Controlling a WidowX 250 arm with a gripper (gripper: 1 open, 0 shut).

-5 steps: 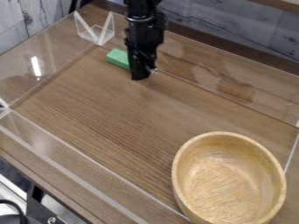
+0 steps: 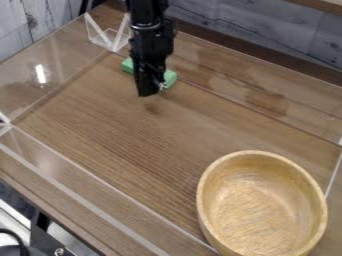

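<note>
My gripper [image 2: 150, 82] hangs over the back middle of the wooden table [image 2: 134, 150], at a green object [image 2: 131, 64] that is partly hidden behind it. Whether the fingers are open or shut, or holding anything, is too small and dark to tell.
A large round tan bowl [image 2: 261, 200] stands at the front right. Clear plastic pieces are at the back left and left edges. The middle and front left of the table are clear, with walls along the back.
My gripper has moved slightly left and toward the front, now covering the green object differently.
</note>
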